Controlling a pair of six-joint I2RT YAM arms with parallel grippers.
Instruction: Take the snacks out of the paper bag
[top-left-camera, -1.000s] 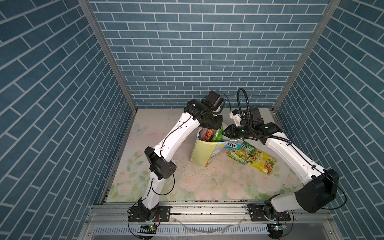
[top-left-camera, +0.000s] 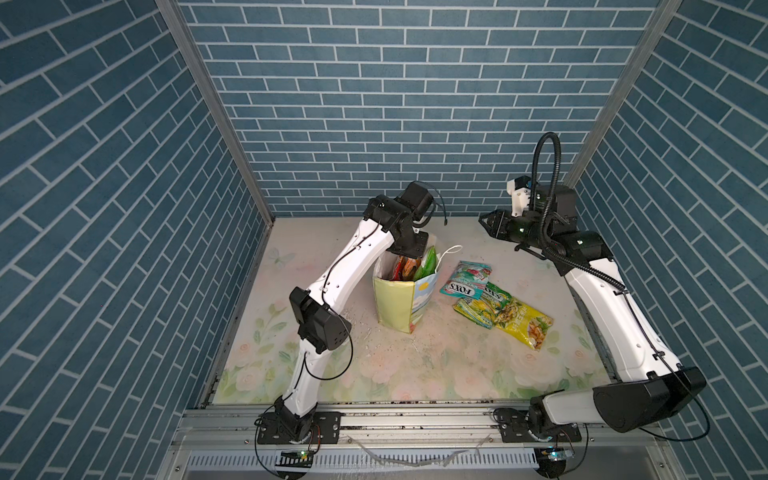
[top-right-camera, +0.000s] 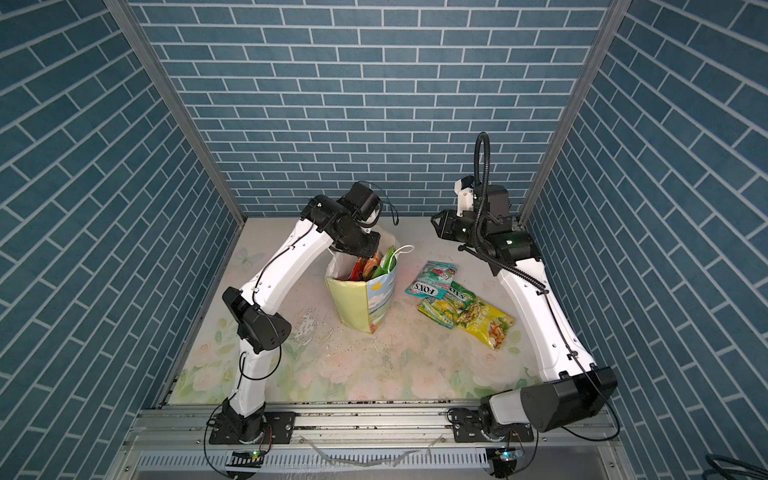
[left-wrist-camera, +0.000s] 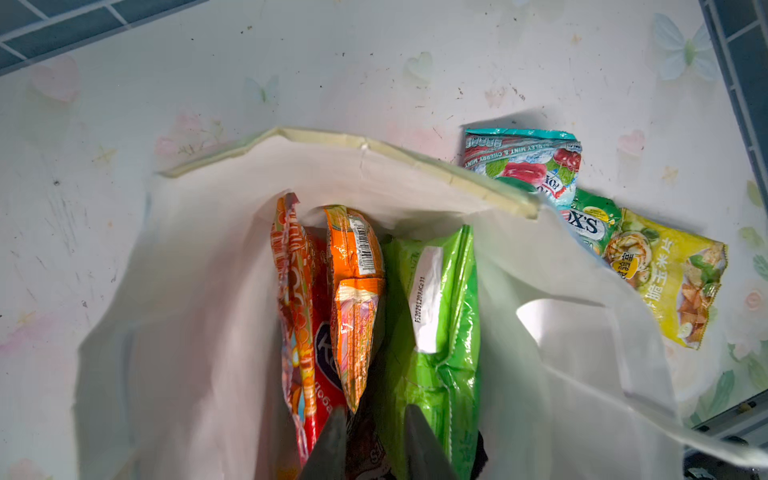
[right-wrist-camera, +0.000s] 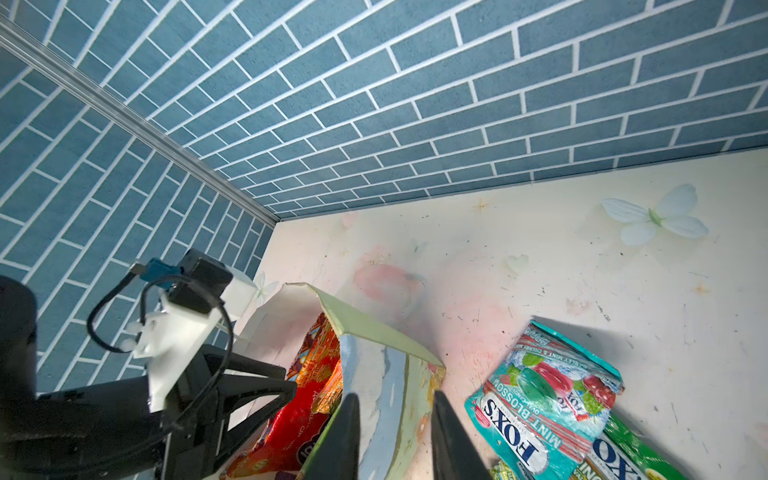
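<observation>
The paper bag (top-left-camera: 393, 306) stands upright and open at the table's middle. Inside it are a red packet (left-wrist-camera: 302, 344), an orange packet (left-wrist-camera: 352, 296) and a green packet (left-wrist-camera: 432, 352); a darker packet low down is mostly hidden. My left gripper is over the bag's mouth, fingers apart above the packets, gripping none of them. Well to the right of the bag, my right gripper hangs in the air, open and empty. Outside the bag lie a teal FOX'S packet (right-wrist-camera: 544, 400), a green FOX'S packet (left-wrist-camera: 590, 220) and a yellow packet (top-left-camera: 524, 322).
A white rope handle (top-left-camera: 453, 249) sticks out from the bag's right side. The packets outside overlap on the table right of the bag. Free table (top-left-camera: 272, 336) lies to the left and in front. Brick-patterned walls close in the back and sides.
My right gripper has moved away from the bag's right side, up and to the right. The bag's right side is no longer stretched out, and the bag and left gripper sit slightly further left.
</observation>
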